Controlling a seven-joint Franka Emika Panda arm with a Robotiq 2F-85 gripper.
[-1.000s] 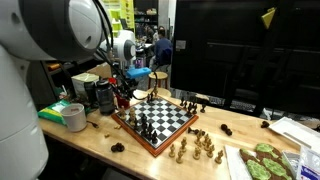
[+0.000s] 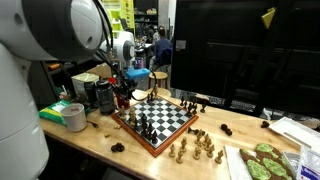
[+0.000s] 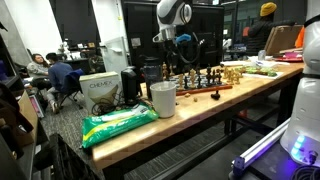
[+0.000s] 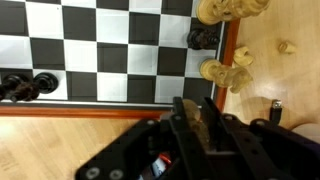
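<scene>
A black-and-white chessboard [image 2: 158,122] with a reddish-brown border lies on the wooden table. My gripper is above the board's edge in the wrist view, shut on what looks like a tan chess piece [image 4: 193,108], mostly hidden by the dark fingers. In the same view, black pieces [image 4: 46,83] stand on the left side, and another black piece [image 4: 203,38] is near tan ones [image 4: 228,75] at the right edge. From outside, the gripper [image 2: 122,92] is at the board's far left side; its fingertips are too small to make out there.
Several tan pieces [image 2: 197,148] stand on the table in front of the board. A white mug [image 2: 74,117] is at the left, with dark canisters [image 2: 104,97] behind it. A green-patterned tray [image 2: 262,165] lies at the right. The table with chess pieces on it extends right of the board.
</scene>
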